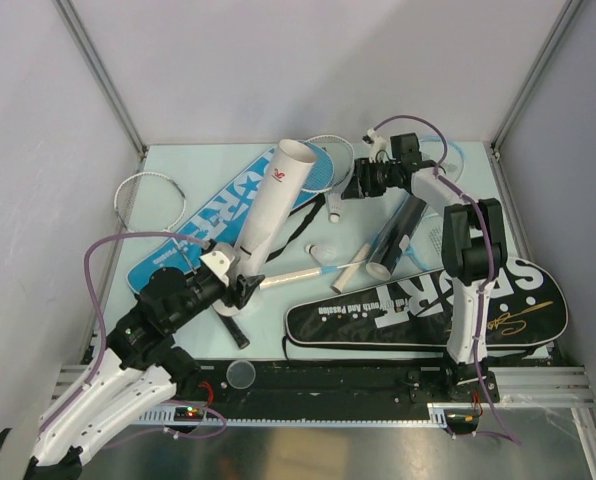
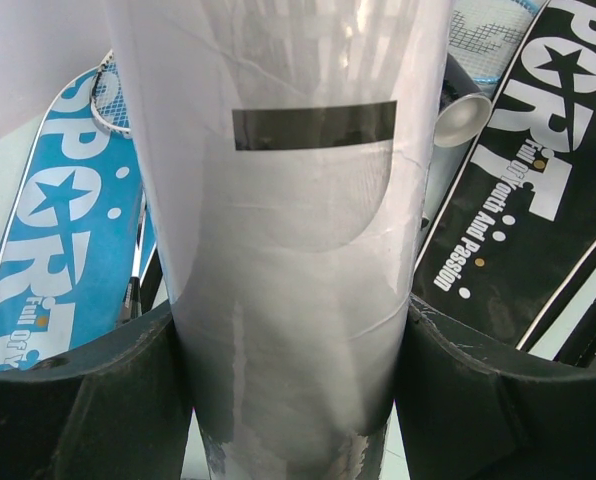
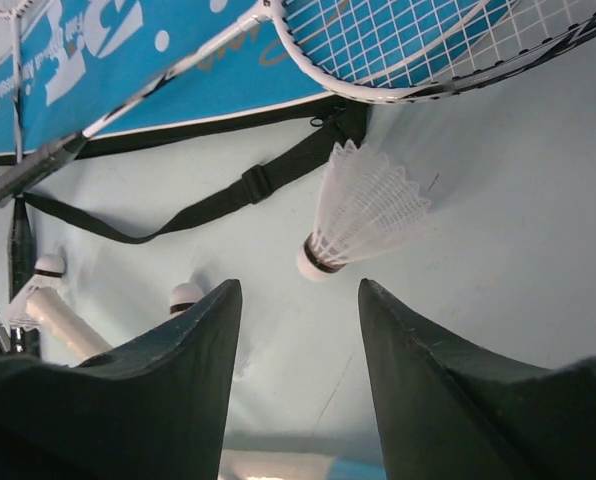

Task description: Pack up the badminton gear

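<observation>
A tall white shuttlecock tube (image 1: 271, 205) stands tilted up off the table, with my left gripper (image 1: 242, 280) shut around its lower end. In the left wrist view the tube (image 2: 288, 230) fills the space between the fingers. My right gripper (image 1: 358, 186) hovers over the table at the back, its fingers (image 3: 203, 365) apart and nothing between them. A white shuttlecock (image 3: 373, 205) lies just beyond those fingertips. A second shuttlecock (image 1: 322, 253) lies nearer the middle. Rackets (image 1: 150, 178) lie at the left, back and right. A blue bag (image 1: 203, 225) and a black bag (image 1: 368, 318) lie flat.
A dark cylinder (image 1: 398, 237) with a pale end lies right of centre. A round cap (image 1: 241, 374) sits at the front edge. The blue bag's black strap (image 3: 218, 205) runs near the shuttlecock. Walls close in the table's sides and back.
</observation>
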